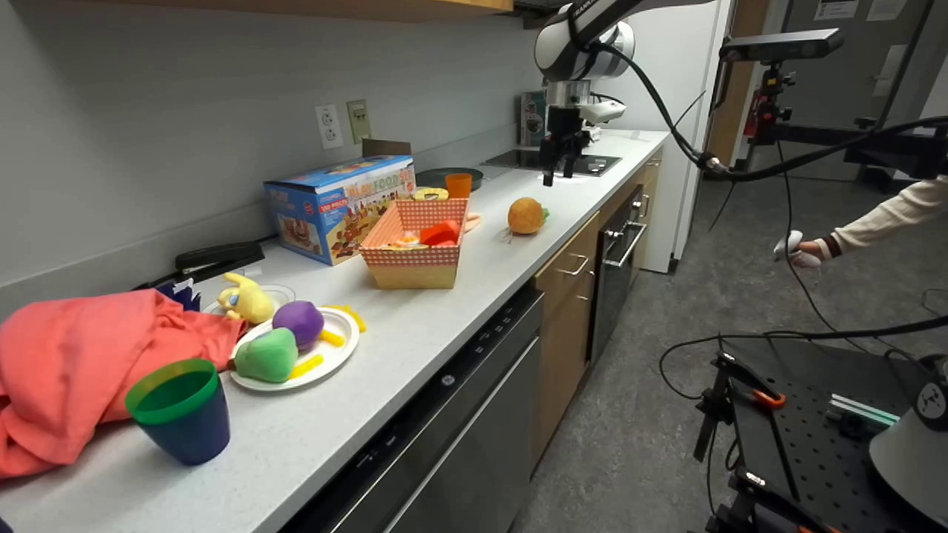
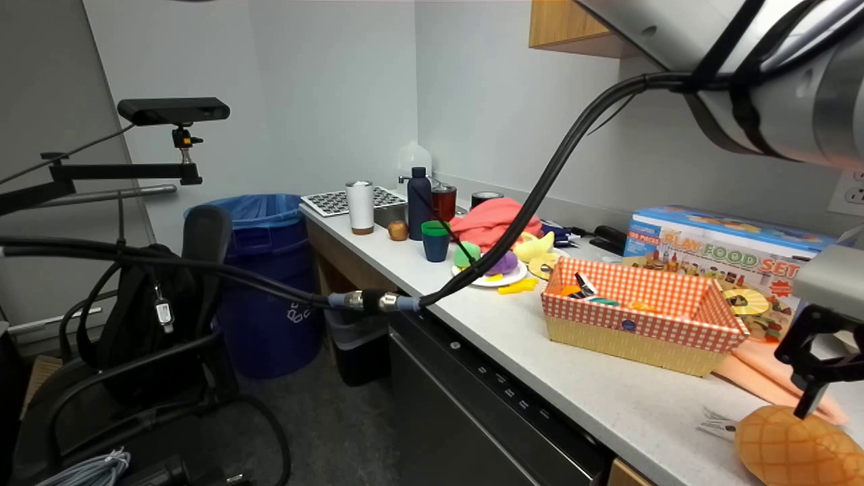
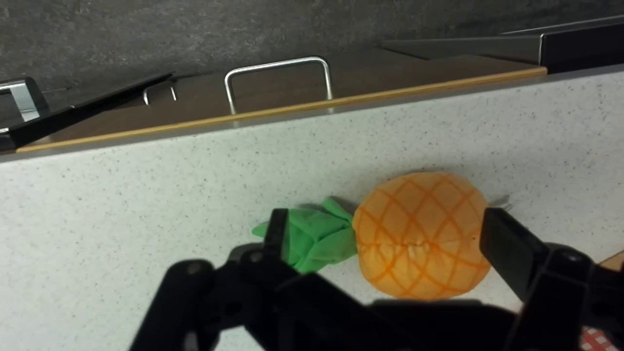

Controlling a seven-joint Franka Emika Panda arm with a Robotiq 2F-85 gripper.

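Observation:
An orange plush pineapple [image 3: 422, 234] with green leaves [image 3: 319, 237] lies on its side on the light countertop [image 1: 391, 320]. Above it hangs my gripper [image 1: 558, 178], open and pointing down, apart from the toy in exterior view 1. From the wrist camera, one of my fingers [image 3: 275, 234] overlaps the leaves and the other overlaps the far side of the orange body. Nothing is held between them. Exterior view 2 shows the pineapple [image 2: 798, 445] at its lower right corner, partly cut off.
A red-checked basket [image 1: 415, 257] of toy food stands before the Play Food Set box [image 1: 342, 204]. Farther along are a plate [image 1: 342, 351] with plush fruit, a blue-green cup [image 1: 182, 417] and a coral cloth [image 1: 98, 355]. The counter's front edge runs close to the pineapple.

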